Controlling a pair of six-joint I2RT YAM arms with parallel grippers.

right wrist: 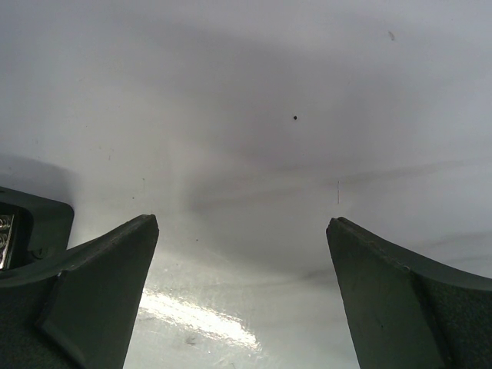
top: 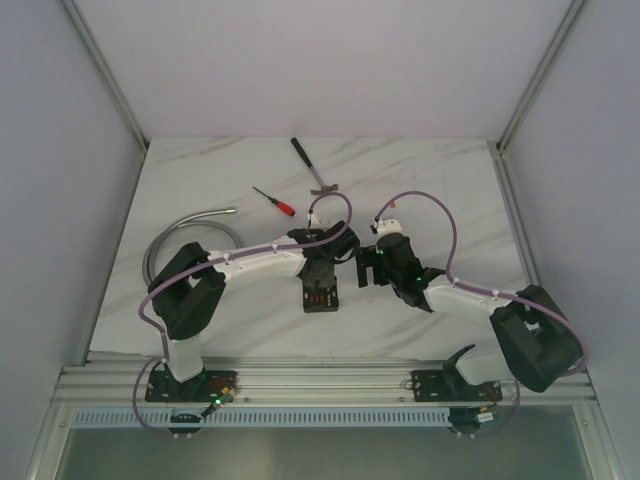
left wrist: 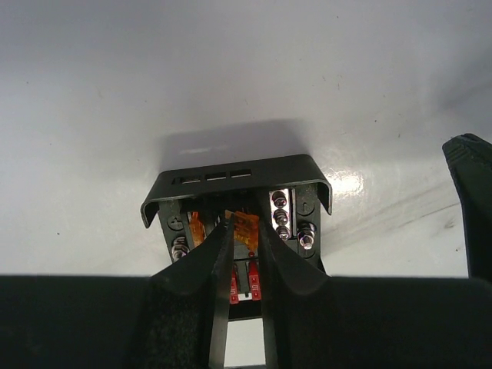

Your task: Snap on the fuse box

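The black fuse box [top: 320,305] sits at the table's centre. In the left wrist view it [left wrist: 231,169] shows red and orange fuses and metal terminals, partly hidden by my left gripper. The left gripper's fingertips are close together over the orange fuse [left wrist: 247,240]; I cannot tell whether they hold it. My right gripper stands open over bare table to the right of the box, whose corner [right wrist: 46,227] shows at the left of the right wrist view.
A hammer [top: 300,148] and red screwdriver [top: 282,206] lie behind the box. A grey hose [top: 155,245] lies coiled at the left. The table's right back is mostly clear.
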